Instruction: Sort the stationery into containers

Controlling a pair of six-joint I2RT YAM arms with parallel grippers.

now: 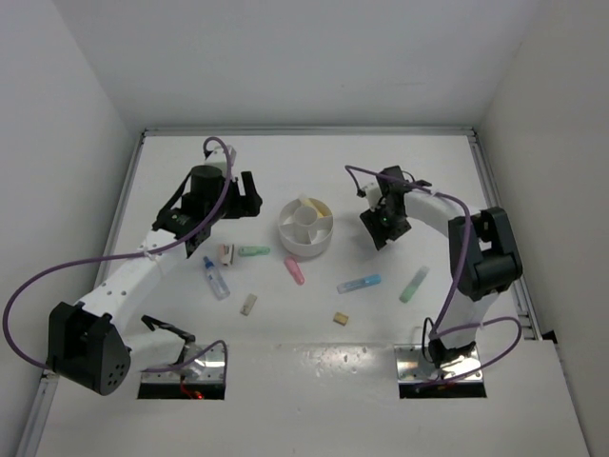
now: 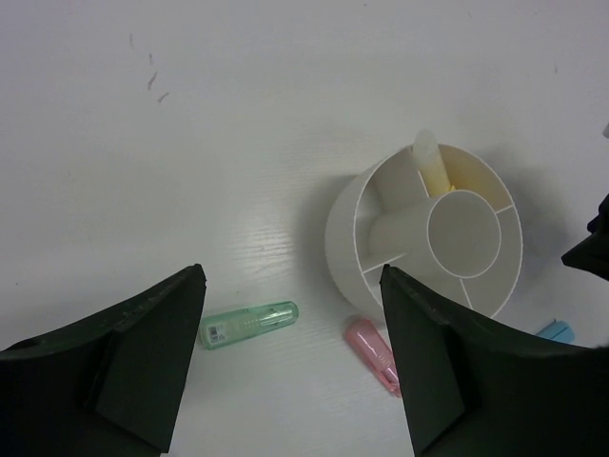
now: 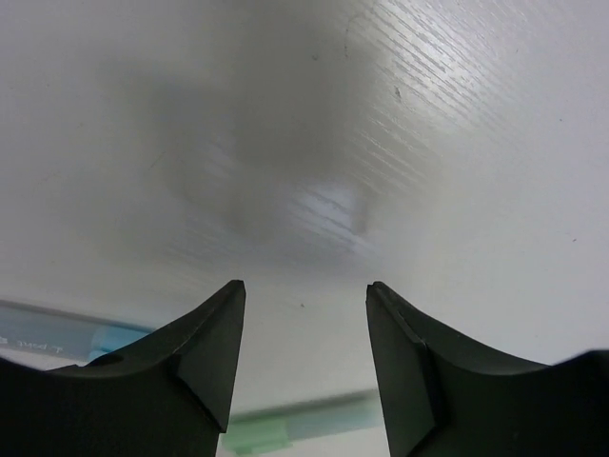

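Observation:
The round white organizer [image 1: 305, 228] stands mid-table, a yellowish marker [image 2: 431, 164] upright in one section. Left of it, my left gripper [image 1: 252, 197] hangs open with nothing between its fingers. Open and empty too is my right gripper [image 1: 380, 242], low over the table on the organizer's right. A green-capped marker [image 1: 414, 284] lies below and right of it; the marker looks blurred in the right wrist view. Loose on the table are a blue marker [image 1: 359, 284], a pink marker [image 1: 294, 270], a green marker [image 1: 253, 250] and a blue-capped tube [image 1: 217, 279].
A small white-and-brown block [image 1: 226, 253] lies close to the left arm. Two small pieces, a greyish one [image 1: 249, 304] and a tan one [image 1: 341, 318], rest near the front edge. The back of the table is clear.

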